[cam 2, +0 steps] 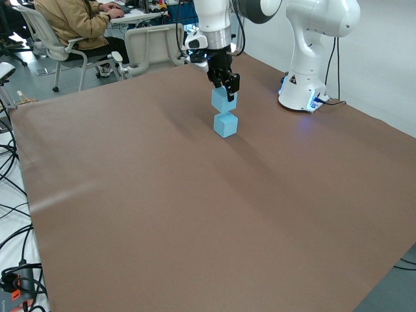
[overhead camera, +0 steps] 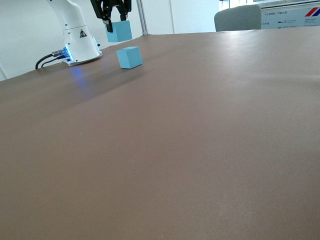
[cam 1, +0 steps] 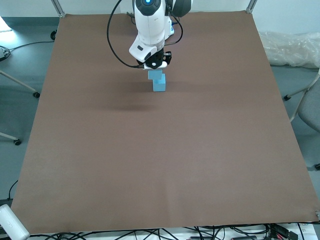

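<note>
My black gripper (overhead camera: 114, 22) is shut on a light blue cube (overhead camera: 119, 33), held in the air in the top view. A second light blue cube (overhead camera: 129, 57) rests on the brown table (overhead camera: 165, 150), lower and to the right. In the left view the held cube (cam 1: 155, 74) overlaps the table cube (cam 1: 159, 86), and in the right view it appears just above the lower one (cam 2: 225, 125); I cannot tell exactly how far apart they are in depth.
The arm's white base (cam 2: 300, 88) with cables stands at the table's back. The rest of the tabletop is clear. A chair (cam 2: 149, 49) and a seated person are beyond the table edge.
</note>
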